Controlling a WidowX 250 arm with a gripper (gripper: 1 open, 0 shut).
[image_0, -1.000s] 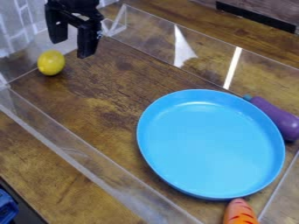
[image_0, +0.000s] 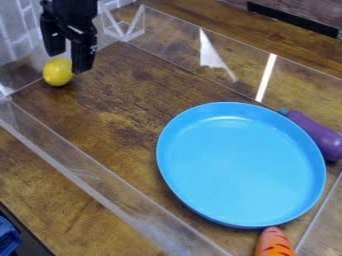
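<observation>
At the upper left of the camera view, the black gripper (image_0: 67, 56) is open, its fingers hanging just above and around the top of a small yellow object (image_0: 58, 74), like a lemon, which rests on the wooden surface inside a clear-walled area. I cannot tell whether the fingers touch it. A large blue plate (image_0: 241, 163) lies at the right. A purple eggplant (image_0: 315, 135) is at the right edge, and an orange carrot (image_0: 274, 243) is at the bottom right.
Clear plastic walls border the work area. The wooden middle (image_0: 134, 100) between the yellow object and the plate is free. A dark blue item (image_0: 10, 240) sits at the lower left corner.
The gripper has moved left, to over the yellow object. The other things have not visibly moved.
</observation>
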